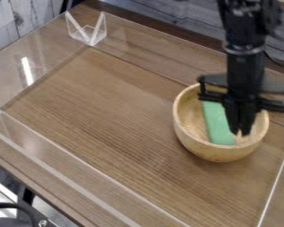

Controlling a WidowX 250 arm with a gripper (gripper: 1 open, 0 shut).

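A light wooden bowl [192, 142] sits on the table at the right, holding a green rectangular block [213, 122]. My dark gripper [234, 108] reaches down from the top right to the bowl, its tips over or inside it at the block's upper right. The tips are dark and blurred, so whether they touch the block cannot be told.
The wooden table [91, 120] is clear across the left and front. A small clear plastic object [88, 28] stands at the back left. A wall edge runs along the back right.
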